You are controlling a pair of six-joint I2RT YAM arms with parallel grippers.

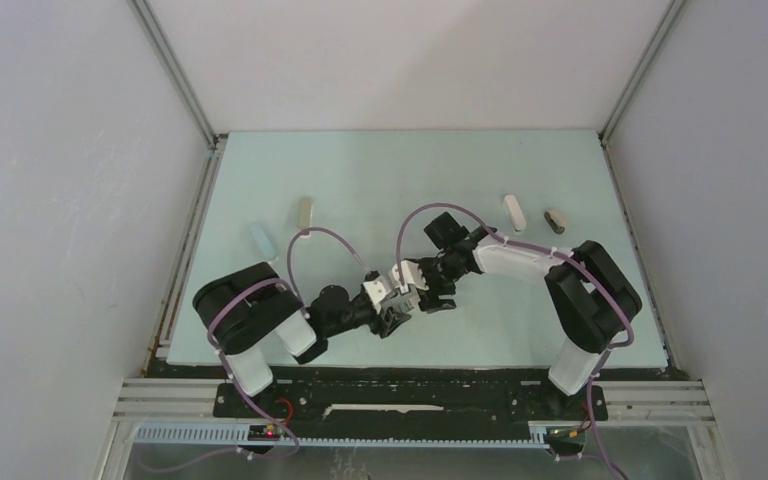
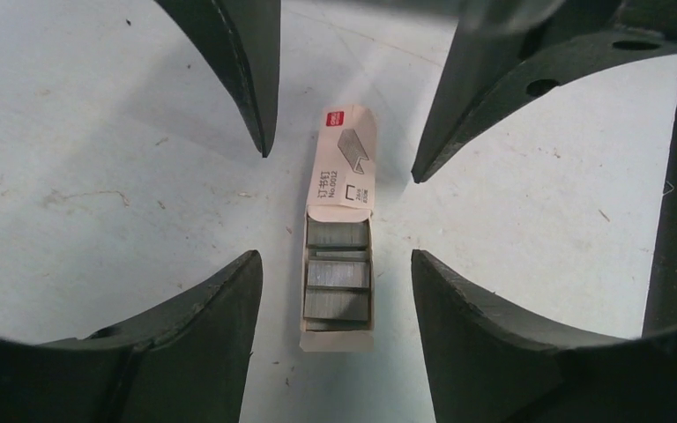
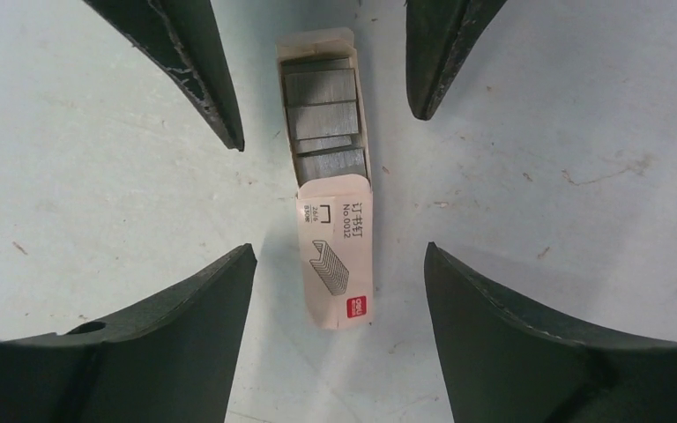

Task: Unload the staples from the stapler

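Note:
A pale staple box (image 2: 345, 167) lies on the table between my two grippers. Its inner tray (image 2: 337, 337) is partly out, exposing several grey staple strips (image 3: 322, 119). My left gripper is open, with its fingers apart on either side of the tray and not touching it. The right gripper is open too, its fingers clear of the printed sleeve (image 3: 335, 256) on both sides. Each wrist view also shows the opposite gripper's dark fingers at its top. In the top view the arms cover most of the box. I cannot pick out a stapler for certain.
Toward the back left lie a beige piece (image 1: 305, 213) and a light-blue piece (image 1: 264, 242). At the back right are a whitish block (image 1: 514, 212) and a small beige-and-dark object (image 1: 555, 220). The table's back middle is clear.

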